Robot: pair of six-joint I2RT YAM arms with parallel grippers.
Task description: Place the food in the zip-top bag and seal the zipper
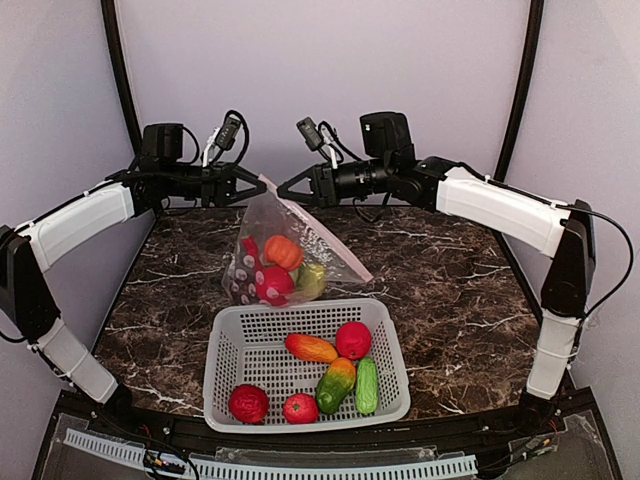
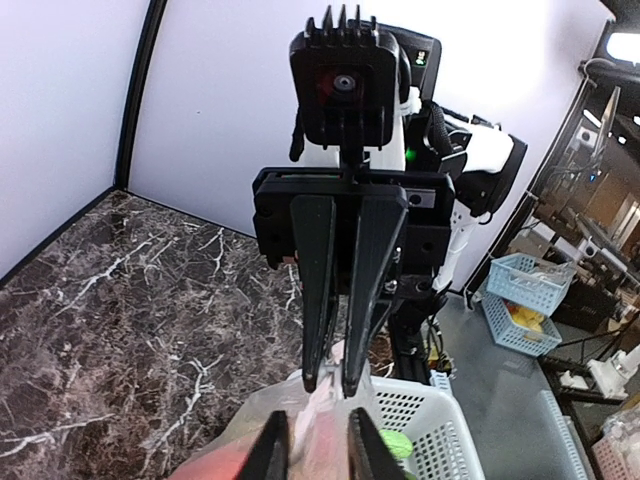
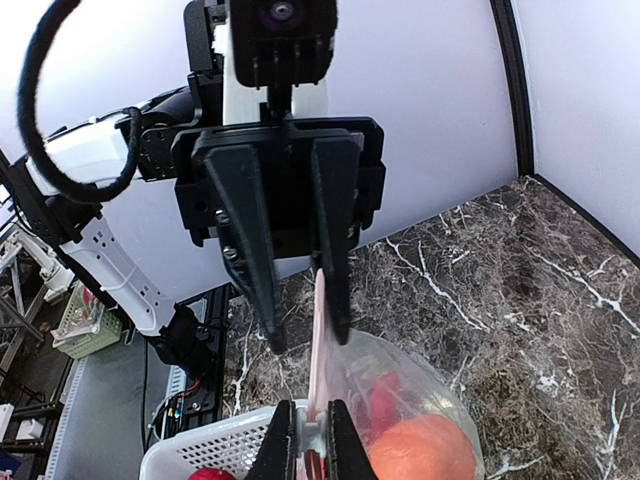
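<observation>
A clear zip top bag (image 1: 315,240) hangs tilted above the table, its pink zipper edge (image 1: 345,262) slanting down to the right. Inside it are an orange pumpkin-like food (image 1: 283,252), a red round one (image 1: 274,284) and a yellow-green one (image 1: 311,280). My right gripper is shut on the pink zipper edge near the bag's upper corner. On the corner's left side, my left gripper (image 1: 257,187) stands open. Its blurred fingers (image 2: 275,445) are spread apart in the left wrist view, with the bag behind them.
A white basket (image 1: 228,318) stands in front of the bag. It holds several foods, among them a red ball-shaped one (image 1: 353,340), an orange one (image 1: 311,347) and a green cucumber (image 1: 366,386). Bare marble table (image 1: 440,300) lies to both sides.
</observation>
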